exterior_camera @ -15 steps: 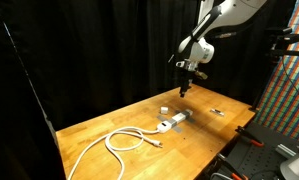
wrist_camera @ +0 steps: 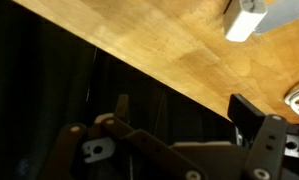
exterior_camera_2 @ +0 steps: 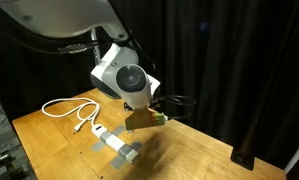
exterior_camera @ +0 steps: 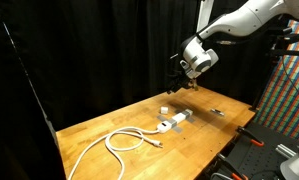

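My gripper is open in the wrist view, its two dark fingers wide apart with nothing between them. In exterior view 1 the gripper (exterior_camera: 175,82) hangs above the back of the table, near the black curtain. A white power strip (exterior_camera: 173,123) lies on the wood with grey tape around it; exterior view 2 has the strip (exterior_camera_2: 117,142) in front of the arm. A small white block shows at the wrist view's top right, away from the fingers. Behind the strip sits a small white block (exterior_camera: 164,109).
A white cable (exterior_camera: 113,143) loops over the table's left part, its plug (exterior_camera: 155,143) near the strip. Small items (exterior_camera: 216,112) lie at the right. Black curtain (exterior_camera: 109,60) closes off the back. Bare wood (exterior_camera_2: 204,155) is free in exterior view 2's right half.
In exterior view 1 the arm has swung and the gripper has shifted left along the back of the table. The strip, block and cable have stayed put.
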